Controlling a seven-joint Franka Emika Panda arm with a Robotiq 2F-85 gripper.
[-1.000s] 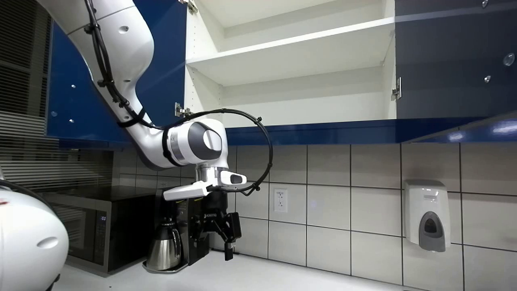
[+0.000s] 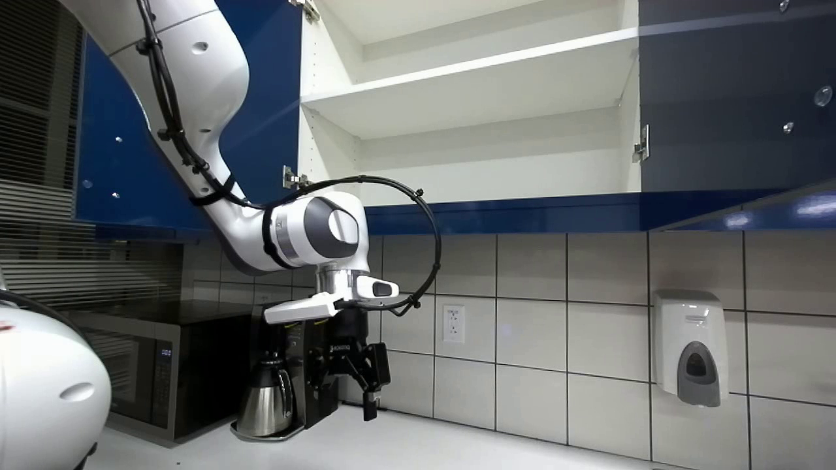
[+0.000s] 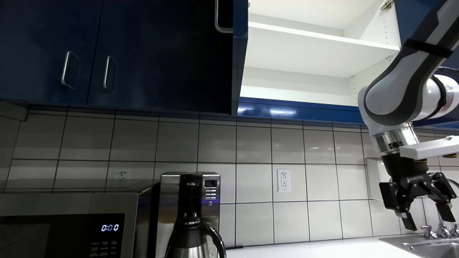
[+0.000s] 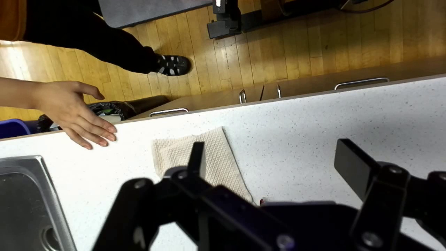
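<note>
My gripper [image 3: 430, 221] hangs open above the white counter, its fingers pointing down and wide apart in exterior view 2. Nothing is held between them. In the wrist view a beige, waffle-textured cloth [image 4: 221, 161] lies folded on the counter below, partly hidden by the left finger [image 4: 196, 161]. The right finger [image 4: 353, 169] is over bare counter. A small red object [image 4: 262, 201] shows beside the cloth's corner, mostly covered by the gripper's body, so I cannot tell what it is.
A person's hand [image 4: 81, 113] rests at the counter's edge, near the sink [image 4: 44, 184]. The coffee maker [image 3: 211, 185], with its steel carafe [image 3: 193, 240], stands beside the microwave [image 3: 124, 202]. Overhead, the cabinet shelves [image 2: 486, 78] are empty. Counter right of the cloth is clear.
</note>
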